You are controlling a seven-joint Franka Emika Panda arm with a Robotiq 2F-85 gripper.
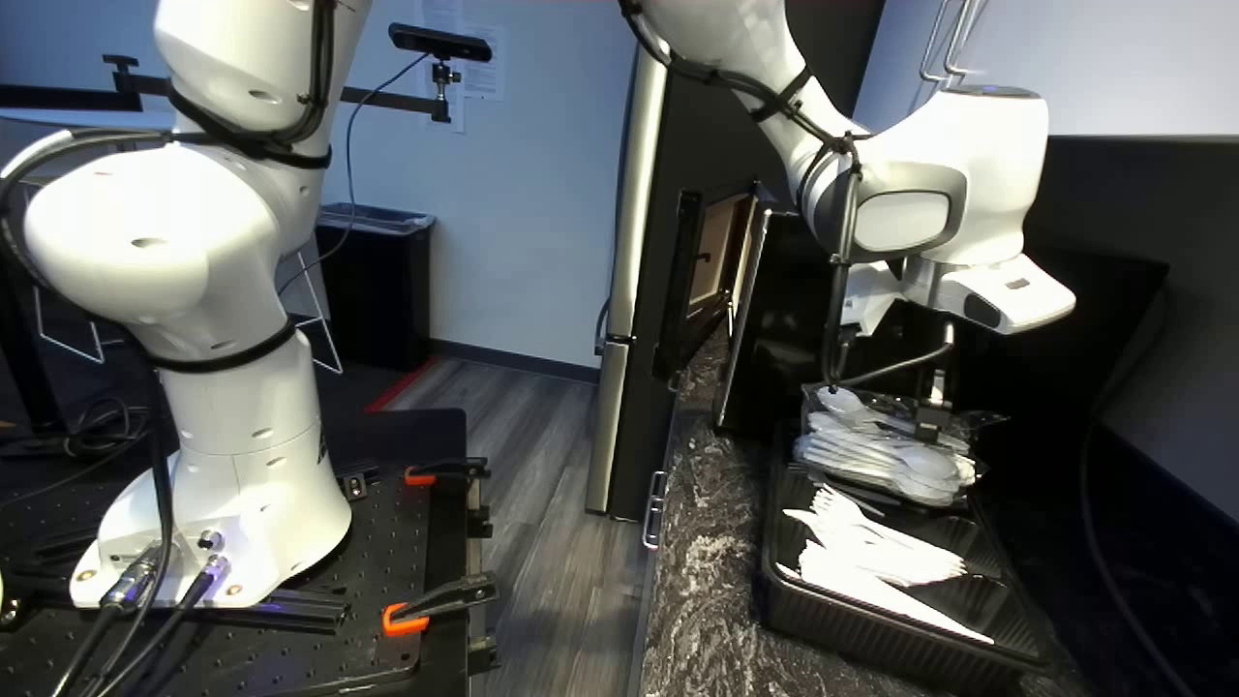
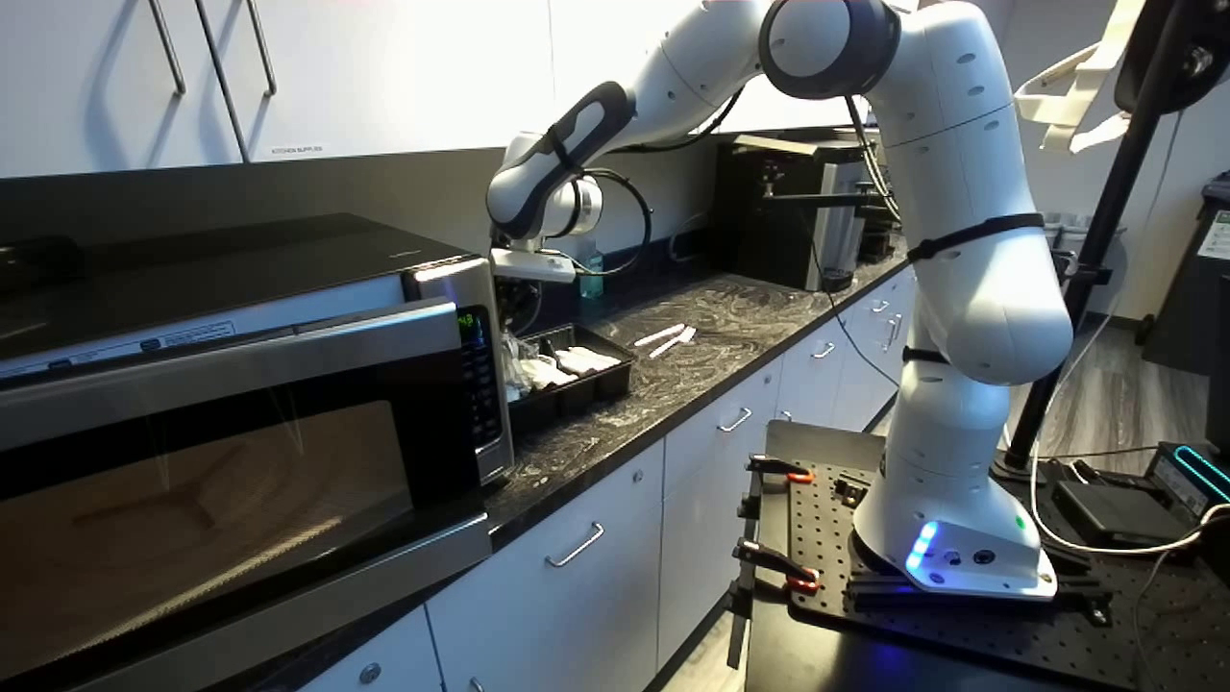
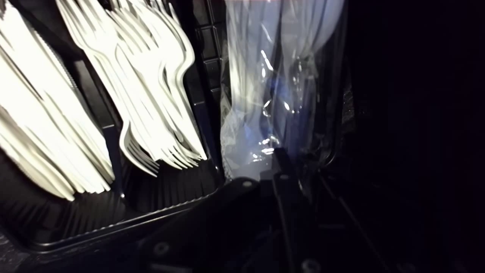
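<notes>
A clear plastic bag of white spoons [image 1: 889, 455] is at the far end of the black cutlery tray [image 1: 894, 641]. My gripper [image 1: 931, 428] points down at the bag's right part, shut on its film. In the wrist view the shiny bag [image 3: 254, 123] runs up from the dark fingers [image 3: 282, 169], its lower end gathered at their tips. White forks [image 3: 145, 72] fill the compartment beside it, and white knives [image 3: 41, 100] the one beyond. Whether the bag's underside touches the tray cannot be told. The gripper itself is visible just right of the microwave in exterior view 2.
The microwave [image 2: 231, 381], its door ajar, stands right beside the tray. Two loose white utensils [image 2: 669, 339] lie on the marble-patterned counter [image 2: 738, 317], past the tray. Open counter lies beyond them. White cupboards [image 2: 404, 69] hang overhead.
</notes>
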